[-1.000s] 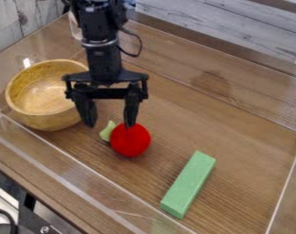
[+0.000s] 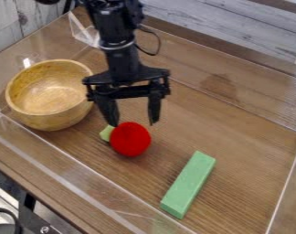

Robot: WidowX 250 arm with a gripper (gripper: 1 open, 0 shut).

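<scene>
My gripper [image 2: 126, 102] hangs open in the upper middle of the camera view, its black fingers spread just above and around the back of a red ball [image 2: 131, 141]. A small light-green object [image 2: 108, 132] lies partly hidden against the ball's left side. A yellow bowl [image 2: 26, 99] stands to the left, and a long green block [image 2: 187, 186] lies at the front right.
The wooden table [image 2: 236, 110] is clear at the back and right. A black cable runs along the lower left edge, beside the table.
Over the last second the gripper moved a little to the right. The red ball stayed where it was a second ago.
</scene>
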